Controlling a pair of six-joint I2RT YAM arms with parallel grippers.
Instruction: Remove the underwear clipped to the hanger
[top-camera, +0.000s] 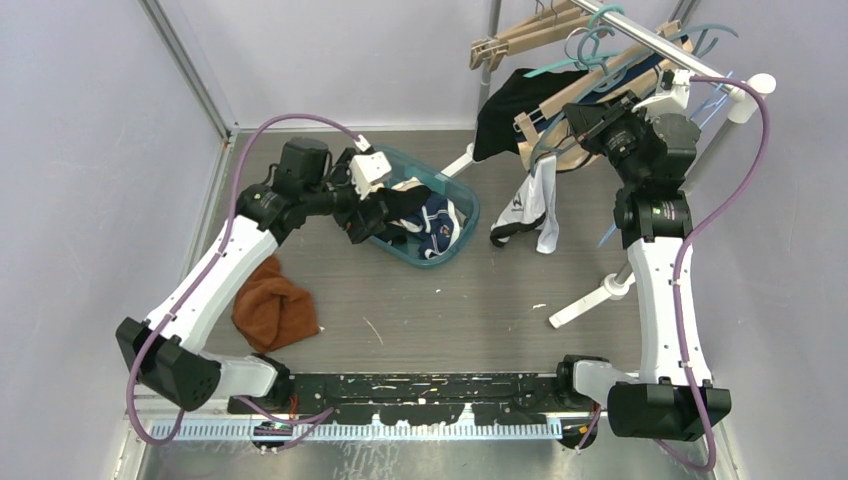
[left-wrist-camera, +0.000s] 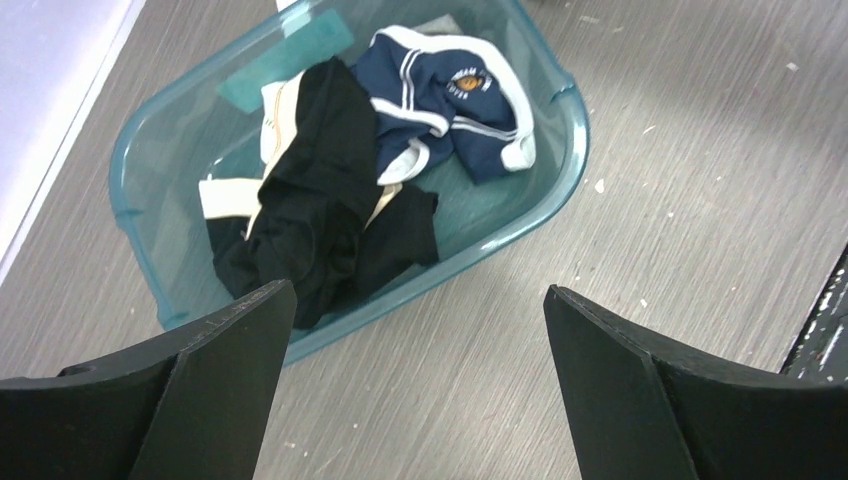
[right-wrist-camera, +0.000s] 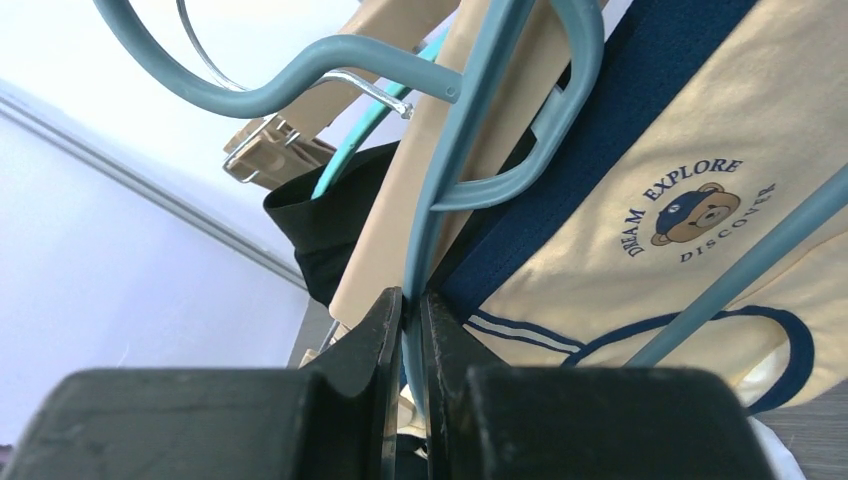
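At the rack, my right gripper is shut on the blue-grey plastic hanger (right-wrist-camera: 433, 190), whose bar runs between its fingertips. A white and black garment (top-camera: 531, 207) hangs low below that hanger in the top view. Just behind, a beige garment (right-wrist-camera: 655, 260) with a navy band and a bear print hangs along a wooden clip hanger (right-wrist-camera: 405, 170). My right arm hides part of these in the top view. My left gripper stands open and empty by the near left side of the teal basket (left-wrist-camera: 470, 245), in which black and navy clothes (left-wrist-camera: 325, 190) lie.
More wooden hangers (top-camera: 530, 38) and a black garment (top-camera: 515, 110) hang on the rack rail (top-camera: 660, 42). One white rack foot (top-camera: 585, 304) rests on the floor at right. A brown cloth (top-camera: 275, 305) lies beneath my left arm. The middle floor is clear.
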